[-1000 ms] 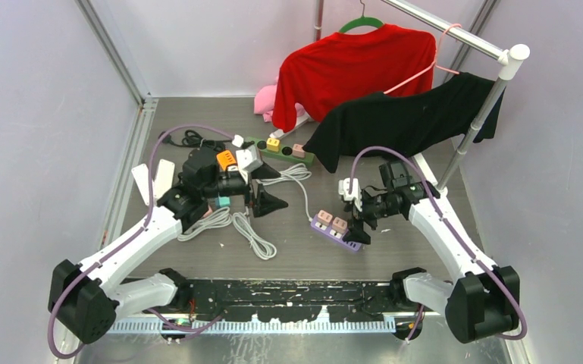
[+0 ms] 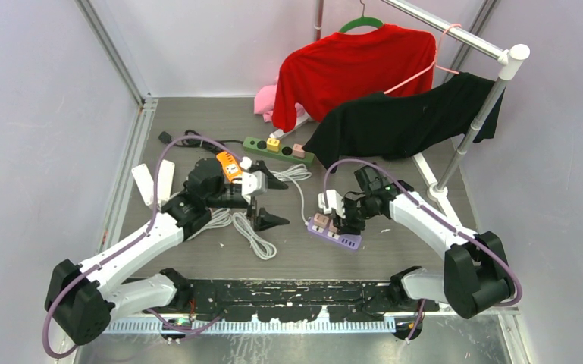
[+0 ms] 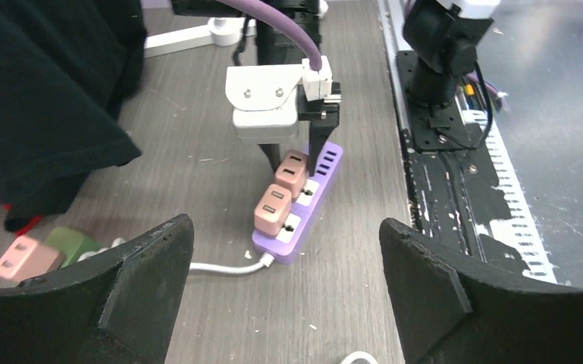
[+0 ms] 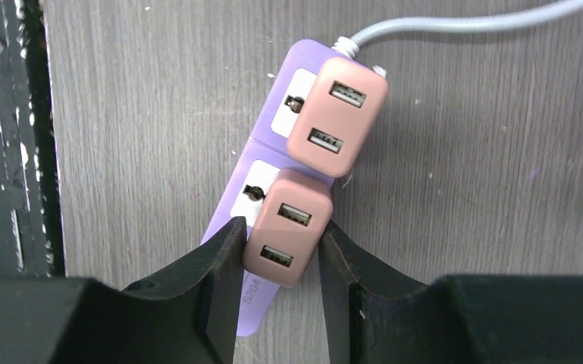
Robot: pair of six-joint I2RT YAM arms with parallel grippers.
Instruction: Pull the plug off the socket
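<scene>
A purple power strip (image 2: 345, 239) lies on the floor at centre right, carrying two pink plugs. My right gripper is shut on the nearer pink plug (image 4: 296, 197), which sits on the strip (image 4: 250, 303); the other pink plug (image 4: 337, 114) sits toward the cable end. In the left wrist view both plugs and the right gripper show from the side. My left gripper hangs open over the floor to the left of the strip, nothing between its fingers.
A green strip (image 2: 258, 145) with plugs, coiled white cables (image 2: 254, 239) and an orange strip (image 2: 229, 165) lie around the left arm. A clothes rack with red (image 2: 356, 68) and black (image 2: 394, 121) shirts stands at back right.
My right gripper has moved left and down onto the pink plug and closed on it. The left gripper has shifted slightly down in the top view.
</scene>
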